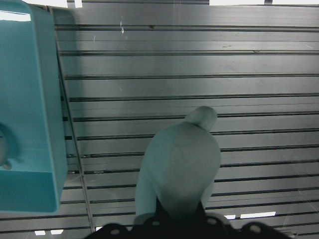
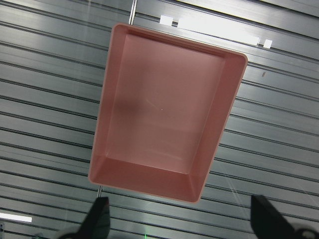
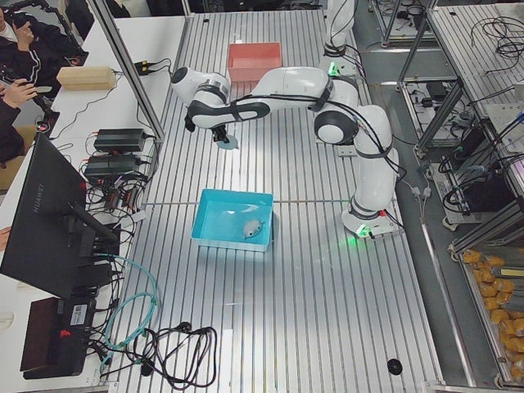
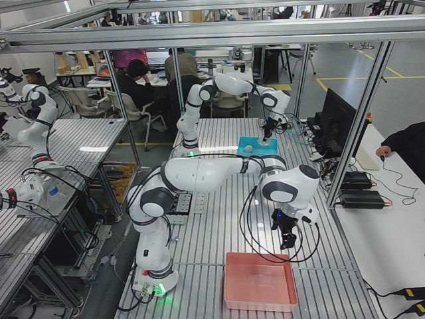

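A soft pale grey-teal toy (image 1: 177, 159) is held in my left gripper (image 3: 219, 135), which hangs above the slatted table behind the teal bin (image 3: 209, 214); in the left wrist view the toy fills the lower middle, beside the bin. A similar small toy (image 3: 252, 228) lies inside that bin. My right gripper is open above the empty pink bin (image 2: 159, 114), its two fingertips at the lower edge of the right wrist view with nothing between them.
A monitor (image 3: 45, 213), power boxes and loose cables (image 3: 180, 352) line the table's left side in the camera left view. Flat plates (image 4: 189, 205) lie beside the arms. The front of the table is mostly clear.
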